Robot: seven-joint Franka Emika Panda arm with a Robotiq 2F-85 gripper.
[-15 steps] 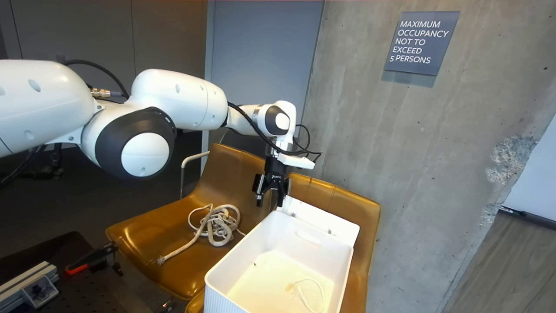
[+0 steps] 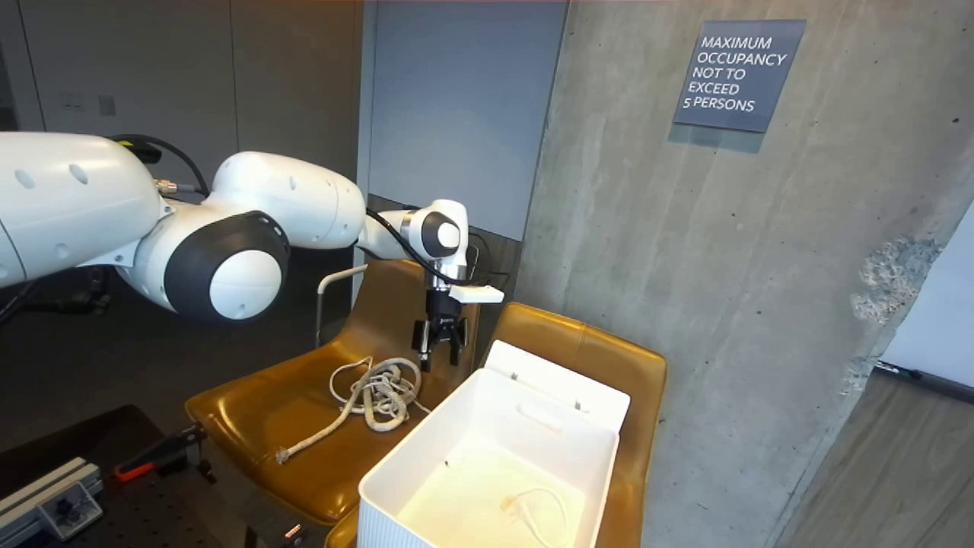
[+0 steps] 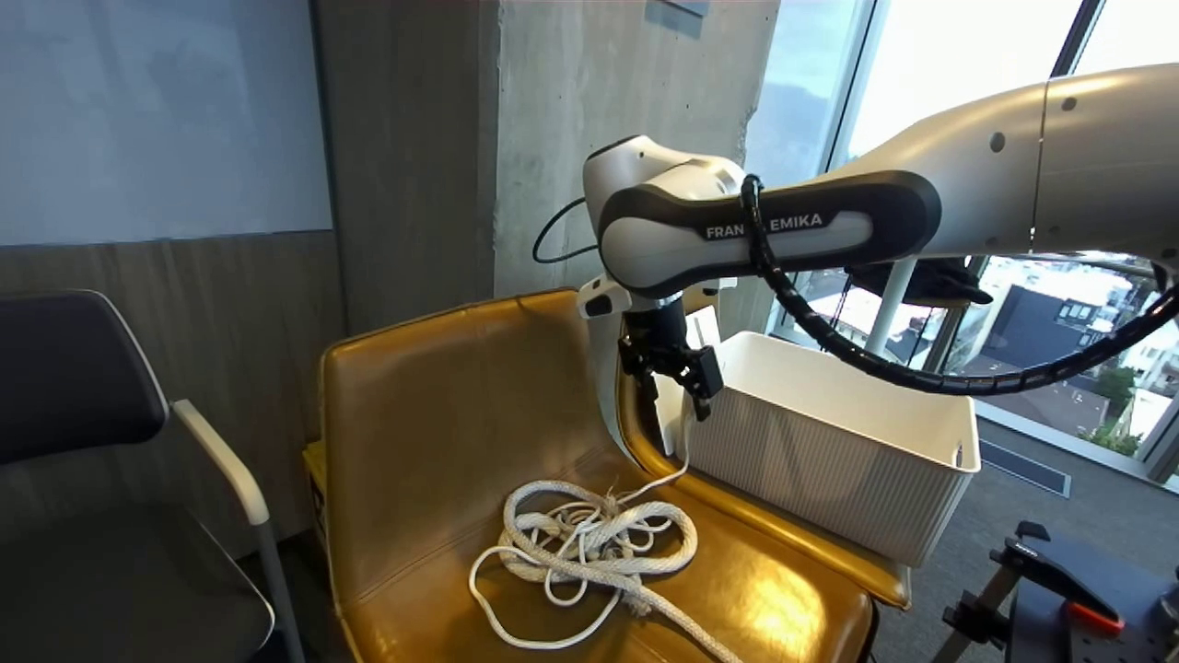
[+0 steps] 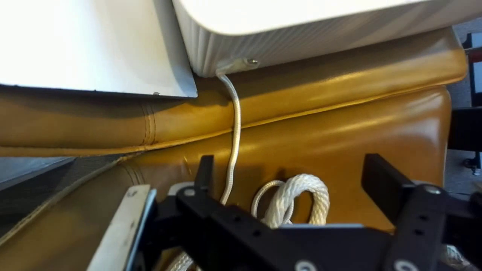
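Note:
My gripper hangs above the brown chair's seat, just left of the white bin. In the wrist view its two black fingers are spread wide with nothing held between them. A tangled heap of white rope lies on the seat below. From the heap a thin cord runs across the seat's edge to the bin's lower corner, where it meets a pale tab. Part of the heap is hidden under my gripper in the wrist view. Inside the bin a thin pale loop lies on the floor.
A white panel stands behind the bin against the second chair's back. The concrete wall rises behind. At the front left, a dark table carries a clamp. Bare seat lies left of the rope.
My gripper has moved left and slightly down, from over the bin's back corner to over the seat near the rope. Rope and bin look unchanged.

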